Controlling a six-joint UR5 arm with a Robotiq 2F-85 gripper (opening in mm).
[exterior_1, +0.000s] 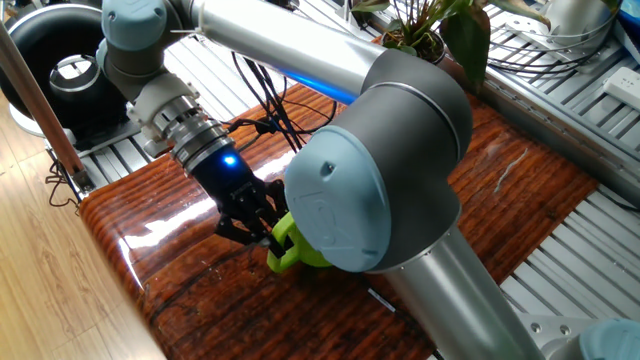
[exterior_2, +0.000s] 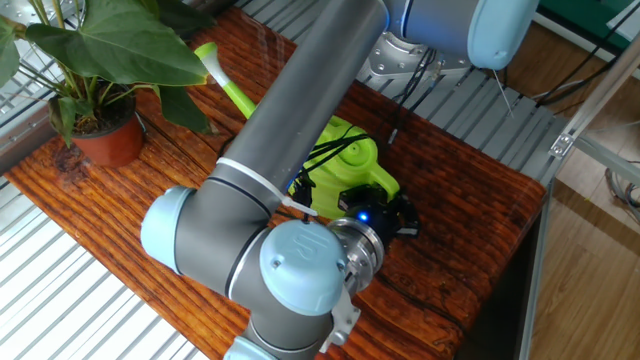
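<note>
A green watering can (exterior_2: 348, 158) stands on the brown wooden table, largely covered by my arm in both views. Its long spout (exterior_2: 228, 82) points toward the potted plant in exterior view 2. In exterior view 1 only the handle (exterior_1: 284, 262) and a little of the body show beside the blue-capped joint. My black gripper (exterior_1: 262, 238) is at that handle, its fingers overlapping the green loop. From behind the wrist, the gripper (exterior_2: 385, 205) appears at the handle end of the can. Whether the fingers are closed on the handle is not clear from either side.
A leafy plant in a reddish-brown pot (exterior_2: 110, 140) occupies the table corner near the spout. Black cables (exterior_1: 268, 100) hang by the arm. Bare tabletop (exterior_1: 190, 290) lies in front and to the left of the gripper in exterior view 1.
</note>
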